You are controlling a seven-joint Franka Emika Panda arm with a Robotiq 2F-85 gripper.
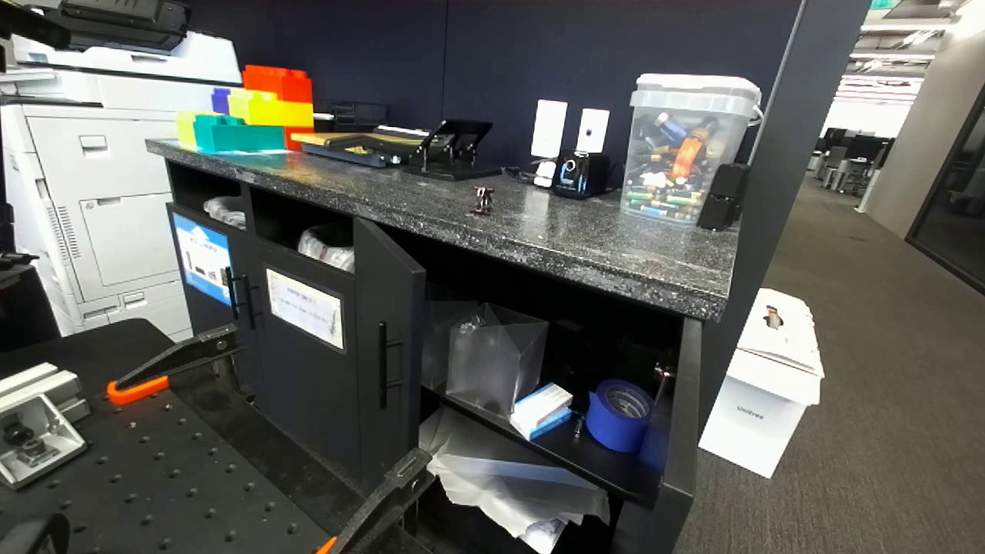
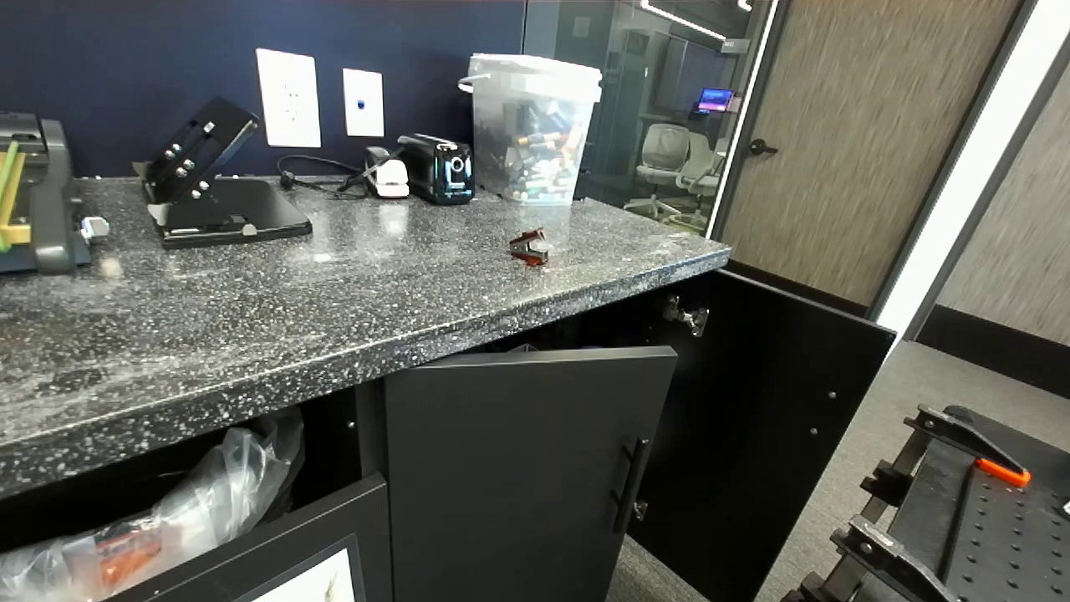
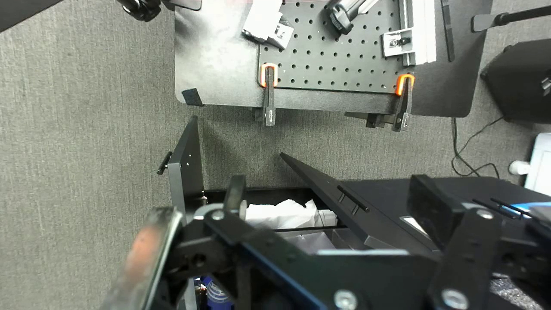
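Both fingers of my gripper stand wide apart in the wrist view, and nothing shows between them. Beneath it lies the cupboard, its left-hand door [image 3: 187, 162] and the slanting door [image 3: 323, 193] both swung out. On the cupboard shelf are a roll of blue tape [image 1: 619, 415], a small white and blue box [image 1: 542, 409] and a clear container [image 1: 496, 360]. Crumpled white paper [image 3: 281, 213] lies lower down. A small dark red staple remover [image 2: 528, 247] rests on the speckled counter [image 2: 381, 291]. Neither exterior view shows the gripper's fingers.
A tub of batteries [image 1: 688, 152], a black sharpener [image 2: 438, 169], a hole punch [image 2: 226, 206] and coloured blocks [image 1: 254, 115] stand on the counter. Clamps [image 3: 269, 98] jut from the table edge. A white box [image 1: 768, 383] sits on the carpet. Much of the counter's middle is clear.
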